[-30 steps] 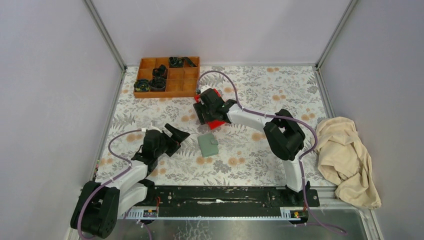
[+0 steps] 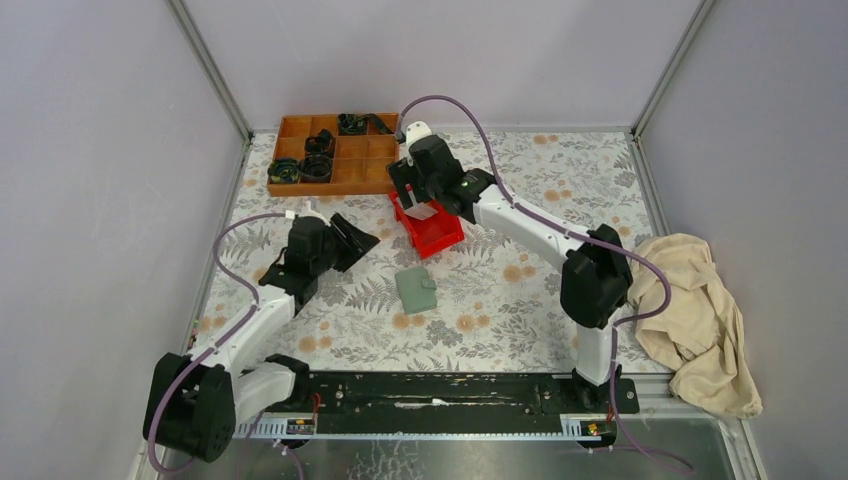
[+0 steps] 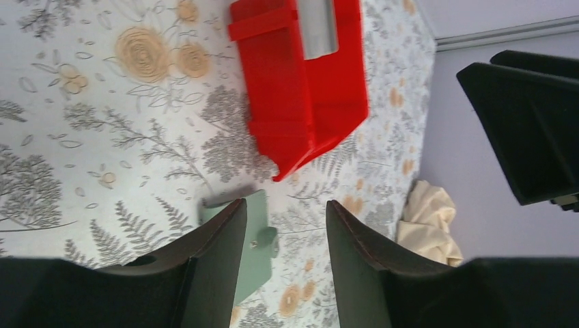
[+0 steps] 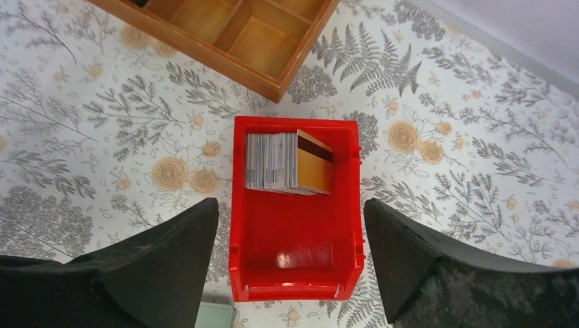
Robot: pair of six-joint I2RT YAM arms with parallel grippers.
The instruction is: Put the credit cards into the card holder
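A row of upright cards (image 4: 270,160) stands at the far end of a red box (image 4: 239,219), with a gold card (image 4: 315,171) at the right of the row, its face showing. Over the box, my right gripper is open, its fingers apart and nothing between them. The green card holder (image 2: 416,290) lies on the table in front of the box. My left gripper hovers to the left of box and holder, also open and empty. Only a corner of the holder shows in the right wrist view.
A wooden divided tray (image 2: 365,180) with several dark rolled items sits behind the red box. A beige cloth (image 2: 695,320) is heaped at the far right. The floral tabletop (image 2: 520,340) right of the holder is clear.
Over the last second both grippers have moved toward the back of the table. Since a second ago, both grippers have risen. Box and holder have stayed in place.
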